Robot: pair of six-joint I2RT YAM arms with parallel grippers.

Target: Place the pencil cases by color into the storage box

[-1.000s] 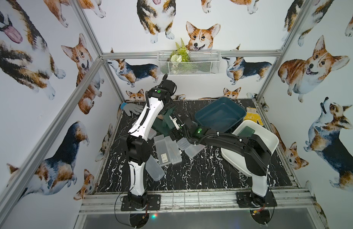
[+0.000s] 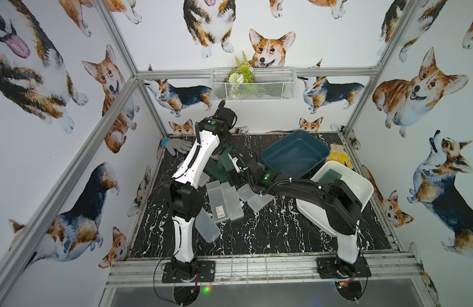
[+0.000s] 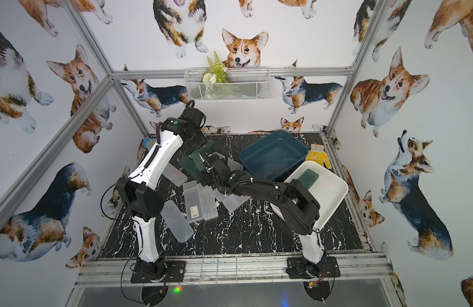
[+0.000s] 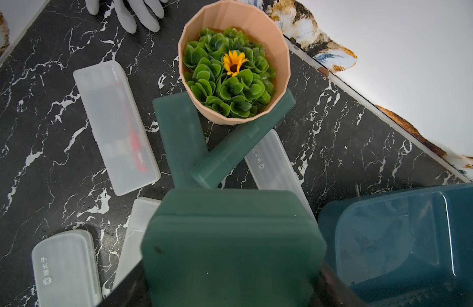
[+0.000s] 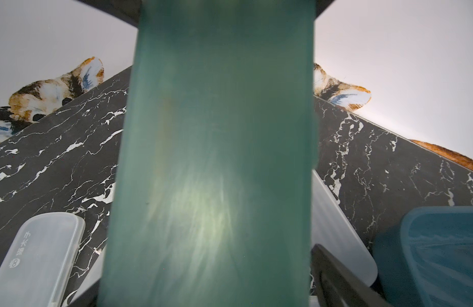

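A dark green pencil case (image 4: 234,245) is held in the air by my left gripper, shut on it. The same case (image 5: 211,153) fills the middle of the right wrist view, standing lengthwise. My right gripper has its fingers (image 5: 336,278) at either side of the case's near end; whether they press on it cannot be told. Two more green cases lie on the table, one flat (image 4: 180,133) and one on edge (image 4: 244,143), beside a plant pot. Several clear cases lie around, including one (image 2: 207,226) at the front left.
A blue box (image 2: 295,153) stands at the back right. The white box (image 2: 360,185) in front of it holds a green case (image 3: 308,178). A potted plant (image 4: 234,61), a grey glove (image 2: 177,145) and a yellow glove (image 2: 340,155) occupy the back.
Over the last second my right gripper has shifted very slightly by the held case. The left arm, boxes and other cases look the same.
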